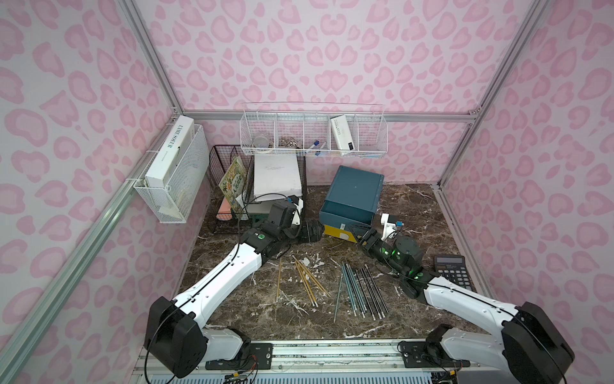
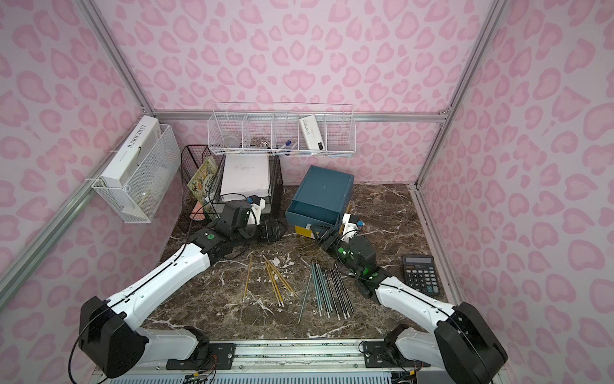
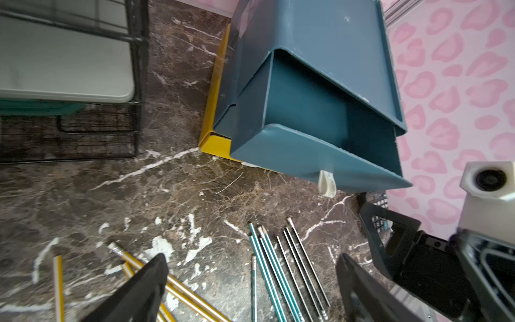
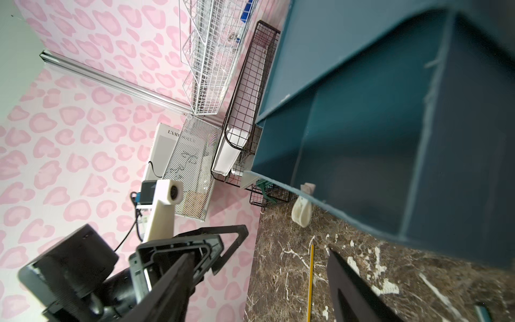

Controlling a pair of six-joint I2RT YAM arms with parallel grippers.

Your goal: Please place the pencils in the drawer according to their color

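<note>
A blue-green cabinet (image 1: 353, 187) stands at the back, its blue upper drawer (image 3: 322, 155) pulled out and empty where its inside shows. Below is a yellow part (image 1: 339, 233). Pencils lie on the marble table in colour groups: yellow pencils (image 1: 310, 279) at left, teal pencils (image 1: 351, 288) in the middle, black pencils (image 1: 376, 294) at right. My left gripper hangs in front of the cabinet's left side, its fingers apart and empty. Close by the drawer's front right is my right gripper, also with a gap between its fingers and nothing there. A white tab handle (image 4: 302, 211) hangs on the drawer front.
A black wire rack (image 1: 220, 160) with a white box (image 1: 277, 174) stands left of the cabinet. A white wire basket (image 1: 313, 131) hangs on the back wall. At far right lies a calculator (image 1: 452, 268). Bare table shows between the pencils and the front rail.
</note>
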